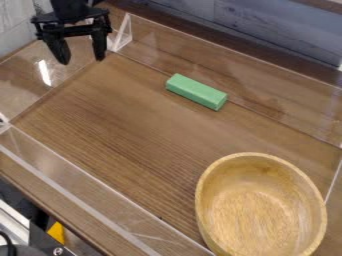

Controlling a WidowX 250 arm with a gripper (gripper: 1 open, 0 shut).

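My black gripper [75, 50] hangs at the upper left over the wooden table, its two fingers apart with nothing between them. A green block [197, 91] lies on the table right of centre, well to the right of the gripper. A pale round wooden bowl [261, 205] sits at the lower right.
Clear plastic edges run along the table's sides, with a white wall at the back. Black cables and a small yellow item lie off the near left edge. The middle of the wooden surface [134, 135] is bare.
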